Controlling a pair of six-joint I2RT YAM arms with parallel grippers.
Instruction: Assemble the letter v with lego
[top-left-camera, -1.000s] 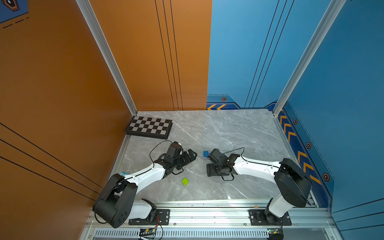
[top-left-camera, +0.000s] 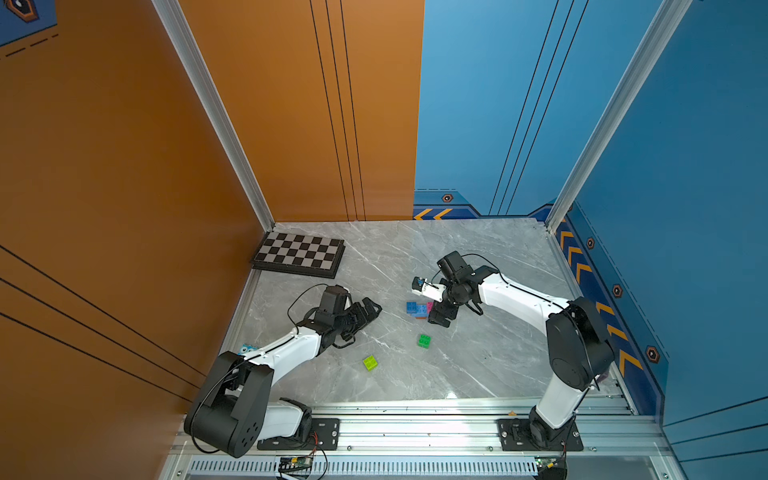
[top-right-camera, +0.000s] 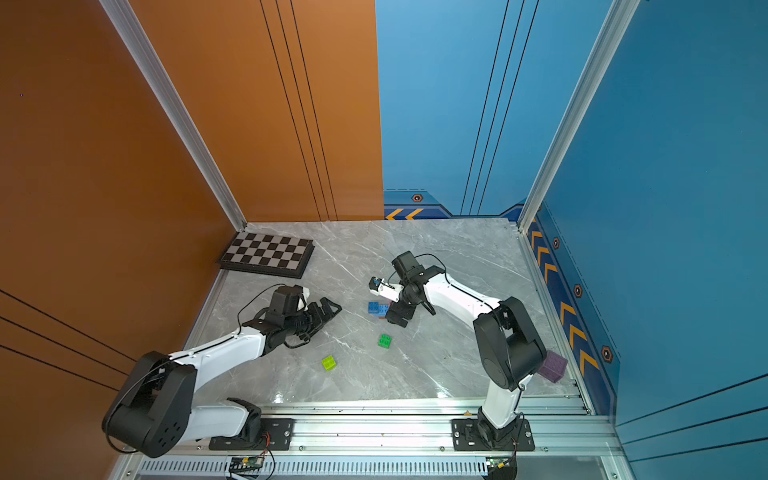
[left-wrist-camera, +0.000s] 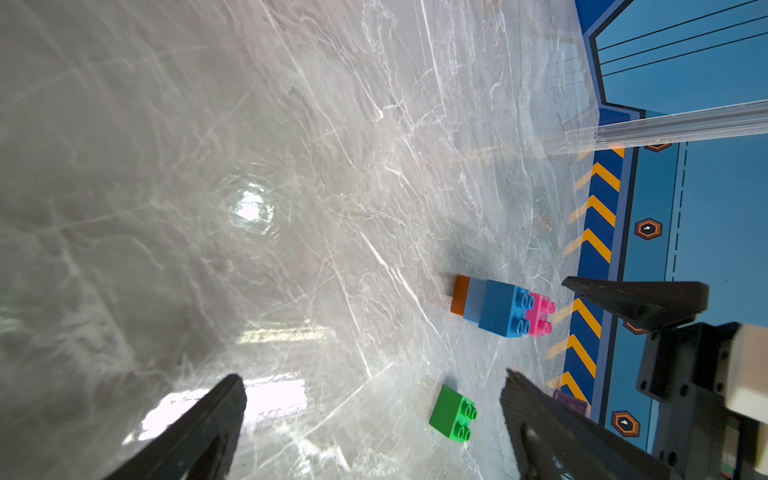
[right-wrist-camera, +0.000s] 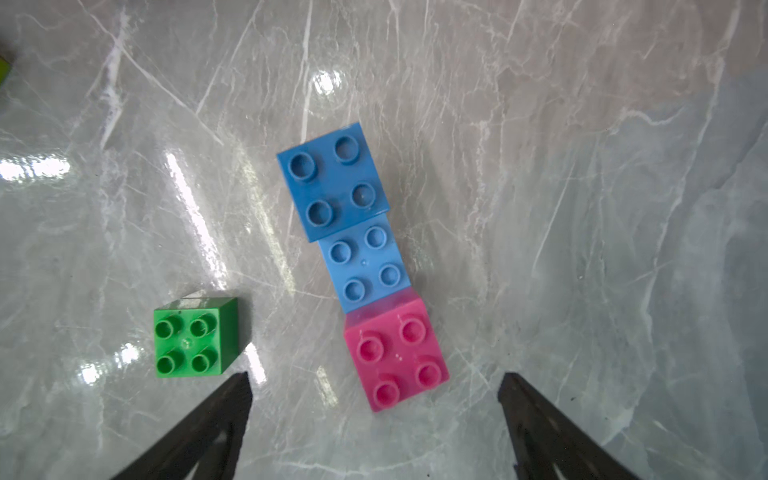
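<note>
A row of joined bricks lies at mid-table: a blue brick (right-wrist-camera: 332, 180) at one end, a lower, lighter blue brick (right-wrist-camera: 365, 262) in the middle and a pink brick (right-wrist-camera: 397, 356) at the other end. An orange piece (left-wrist-camera: 460, 294) shows low on this row in the left wrist view. My right gripper is above the pink end, its fingers wide open and empty. A green brick (right-wrist-camera: 185, 340) sits apart, toward the front. To the left, my left gripper hangs open over bare table, holding nothing.
A lime brick (top-left-camera: 370, 362) lies alone nearer the front edge. The checkered board (top-left-camera: 300, 253) occupies the back left corner, and a purple block (top-right-camera: 553, 365) stands at the right edge. The back middle is clear.
My right gripper has moved back from over the green brick's spot to the row of bricks, uncovering the green one. The left gripper has drawn slightly left.
</note>
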